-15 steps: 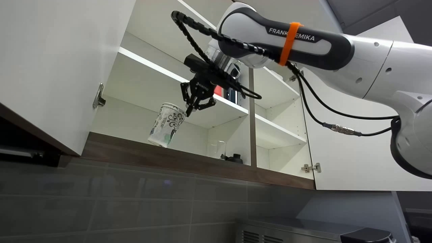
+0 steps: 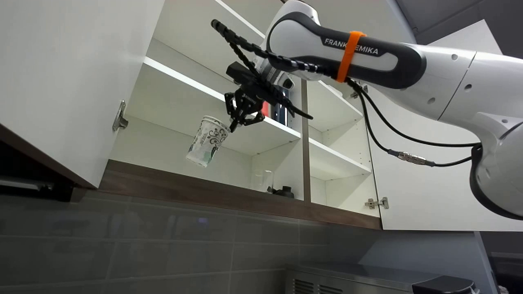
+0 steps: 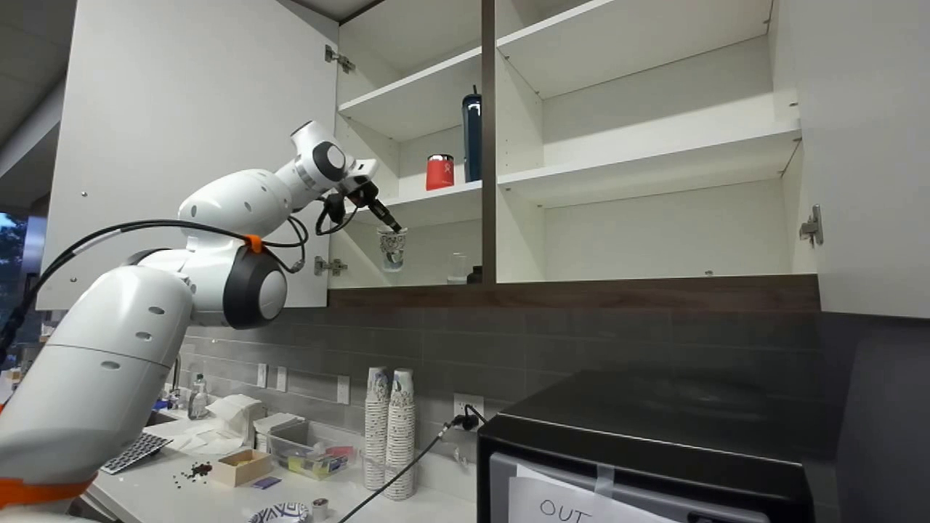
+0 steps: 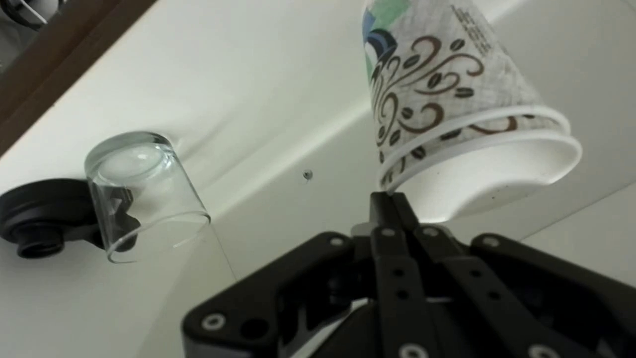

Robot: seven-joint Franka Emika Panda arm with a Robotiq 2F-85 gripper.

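Note:
Two nested paper cups (image 4: 441,77), patterned with brown swirls and coffee beans, hang from the tips of my gripper. Its fingers are closed together on the thin rim, at one side of the mouth. In exterior view 1 the cups (image 2: 208,142) hang tilted in the air before the left cabinet's lower compartment, with the gripper (image 2: 232,127) at their upper right. From exterior view 2, the cups (image 3: 392,251) appear below the gripper (image 3: 397,227), in front of the same compartment. Their depth relative to the shelf edge is hard to tell.
An upright clear glass (image 4: 146,194) and a black lid-like item (image 4: 44,212) stand at the compartment's right end. Above, the middle shelf holds a red tumbler (image 3: 440,171) and a tall dark tumbler (image 3: 471,138). Stacked paper cups (image 3: 401,436) stand on the counter. Both cabinet doors are open.
The gripper and the hanging cups have risen and shifted slightly right in exterior view 1. The cups are still held at the rim.

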